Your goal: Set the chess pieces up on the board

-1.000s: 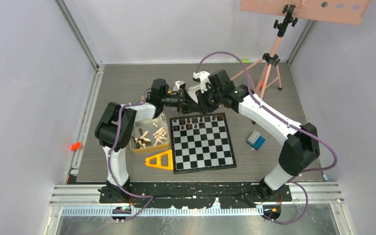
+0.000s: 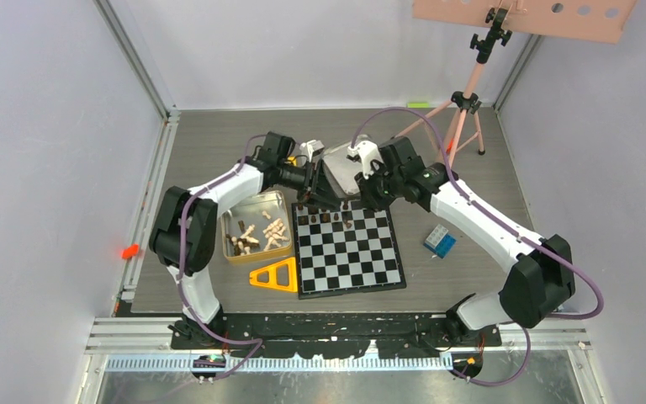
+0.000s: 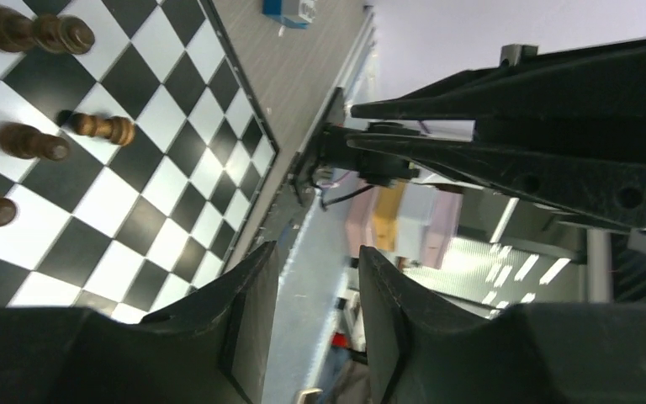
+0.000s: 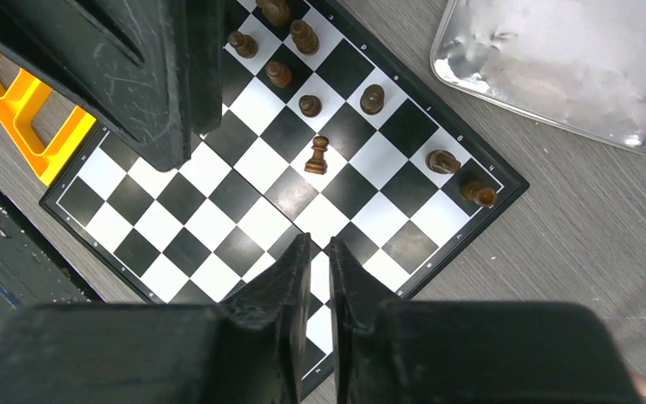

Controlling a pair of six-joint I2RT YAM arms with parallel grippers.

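Observation:
The chessboard (image 2: 349,261) carries dark pieces near its back edge. A dark piece lies on its side among upright ones, such as a pawn and another piece; in the left wrist view a piece (image 3: 101,128) lies among others. My left gripper hangs over the back of the board, fingertips slightly apart with nothing visible between them. My right gripper is above the back right of the board, pointing down, its fingertips a little apart and empty.
A box of loose pieces (image 2: 256,256) stands left of the board, with a yellow triangle frame (image 2: 262,278) in front of it. A metal tray (image 4: 555,67) lies behind the board, a blue block (image 2: 440,241) to the right, a pink tripod at the back right.
My right gripper has moved right, away from the left one, and the left arm has shifted slightly. A piece now shows lying out of the back rows.

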